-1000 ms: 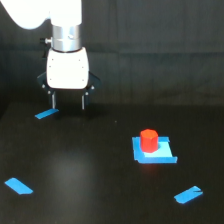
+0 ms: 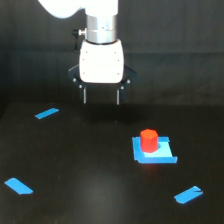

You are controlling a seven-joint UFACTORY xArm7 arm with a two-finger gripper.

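Observation:
My gripper (image 2: 101, 96) hangs over the back middle of the dark table. Its two thin dark fingers stand wide apart, with nothing between them. A red block (image 2: 149, 141), which looks roughly cylindrical or hexagonal, rests on a light blue and white square patch (image 2: 168, 158) at the middle right. The gripper is up and to the left of the block, clear of it.
Blue tape strips lie flat at the back left (image 2: 47, 113), front left (image 2: 18, 186) and front right (image 2: 188, 195). Otherwise the black tabletop (image 2: 90, 165) is bare. A dark curtain (image 2: 180, 75) hangs behind.
The arm and gripper have travelled to the right, from above the back left tape strip to the back middle, with the fingers still apart. The red block has stayed put.

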